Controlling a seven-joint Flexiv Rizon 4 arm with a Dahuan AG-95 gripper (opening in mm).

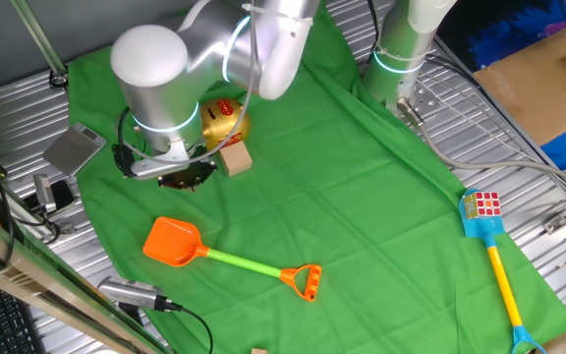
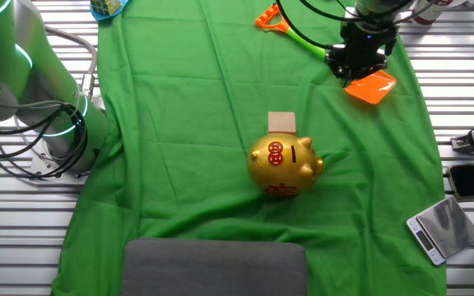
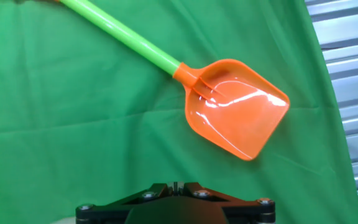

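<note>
An orange toy shovel with a green shaft lies on the green cloth; its scoop [image 3: 241, 109] fills the right middle of the wrist view, and its orange handle [image 1: 309, 282] points right in exterior view 1. My gripper is shut, its fingertips meeting with nothing showing between them. It hangs above the cloth, apart from the scoop. A gold piggy bank [image 2: 282, 166] stands beside a wooden block [image 2: 281, 122]. In exterior view 1 the arm partly covers the bank.
A blue and yellow shovel [image 1: 501, 280] lies at the right, a puzzle cube [image 1: 481, 205] on its blade. On the left are a small scale [image 1: 75, 149] and a metal device [image 1: 131, 292] with a cable. Cloth between the two shovels is mostly clear.
</note>
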